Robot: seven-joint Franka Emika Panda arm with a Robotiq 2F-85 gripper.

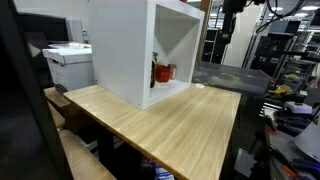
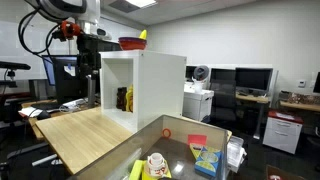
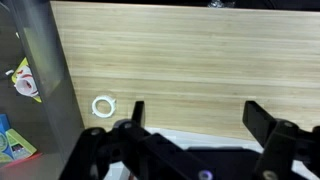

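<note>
High above the wooden table (image 1: pixel 165 122) hangs my gripper, open, with only bare tabletop visible between its fingers. In exterior view 1 the gripper (image 1: pixel 228 27) is at the upper right, well clear of the surface. A small white ring (image 3: pixel 103 106) lies on the table, left of the fingers in the wrist view. Inside the white shelf unit (image 1: pixel 122 50) stands a red mug (image 1: pixel 172 71), beside a dark item that is partly hidden by the side panel. On top of the unit are a red bowl (image 2: pixel 131 44) and a yellow object (image 2: pixel 143 38).
A grey bin (image 2: pixel 185 126) in front of the unit holds a white-and-red item (image 2: pixel 157 165), a blue-green box (image 2: pixel 207 161) and yellow objects. The bin's tall walls border the table. Most of the wooden surface is clear.
</note>
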